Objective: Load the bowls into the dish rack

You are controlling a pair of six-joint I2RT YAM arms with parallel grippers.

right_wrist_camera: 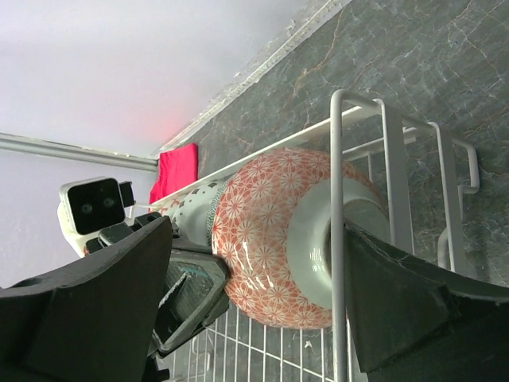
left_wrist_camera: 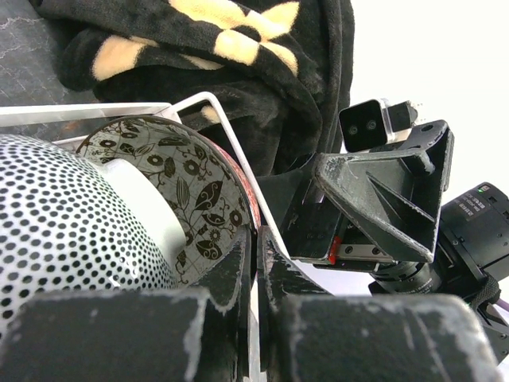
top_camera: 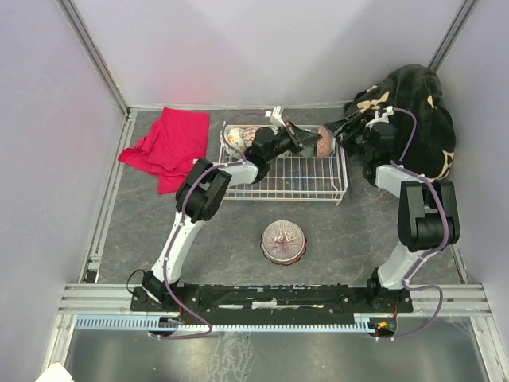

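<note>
A bowl with a red star-patterned outside (right_wrist_camera: 266, 227) stands on edge at the right end of the white dish rack (top_camera: 302, 187). Its grey floral inside (left_wrist_camera: 187, 187) faces left and its pale foot (right_wrist_camera: 322, 255) faces the rack's end. My left gripper is shut on its rim. Coming in over the end of the rack, my right gripper has the bowl between its spread fingers; their exact contact is partly hidden. A dotted bowl (left_wrist_camera: 60, 219) sits beside it, its white foot reaching into the opening. Another bowl (top_camera: 284, 242) rests on the counter in front.
More bowls (top_camera: 236, 138) fill the rack's back left. A red cloth (top_camera: 171, 147) lies left of it, and a dark flowered blanket (top_camera: 409, 119) is bunched at the back right. A rack end wire (right_wrist_camera: 337, 239) runs close to my right fingers.
</note>
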